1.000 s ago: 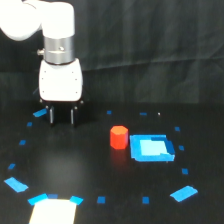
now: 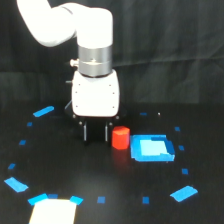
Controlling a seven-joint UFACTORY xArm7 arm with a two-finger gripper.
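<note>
A small red block (image 2: 121,138) stands on the black table near the middle of the view. Just to its right is a shallow blue tray (image 2: 152,159) with a pale patch inside it. My gripper (image 2: 95,132) points down from the white arm, to the left of the red block. Its two dark fingers are spread, and only dark background shows between them. Whether the fingertips touch the table is hard to tell.
A pale, cream-coloured square (image 2: 53,212) lies at the front left, cut off by the frame's lower edge. Blue tape pieces mark the table around the work area. Bare black table fills the front middle.
Over the last second the arm has swung right and the gripper has come lower in view, closer to the red block. The block and tray look about where they were.
</note>
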